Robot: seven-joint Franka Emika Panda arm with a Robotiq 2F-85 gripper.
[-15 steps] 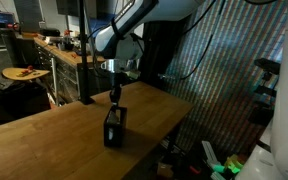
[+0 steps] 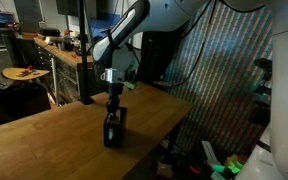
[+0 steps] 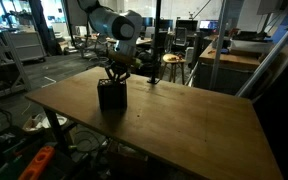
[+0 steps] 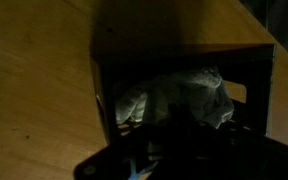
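Note:
A black open-topped box [image 2: 115,132] stands on the wooden table, near its edge. In the wrist view its dark rim [image 4: 106,95] surrounds a crumpled pale grey cloth [image 4: 206,82] lying inside. My gripper [image 2: 113,108] points down at the box's mouth, with its tips at or just inside the opening. The same box [image 3: 112,96] in the second exterior view has the gripper [image 3: 115,74] right over its top. The fingers are shut, dark against the dark box, over the cloth. Whether any fold of cloth is between them is too dark to see.
The wooden table [image 3: 199,115] is bare around the box, with broad free room to one side. Shelves, desks and a stool [image 2: 26,74] stand in the background, away from the arm.
Over the last second my gripper has come down from above the box to its opening. The box stays in the same place.

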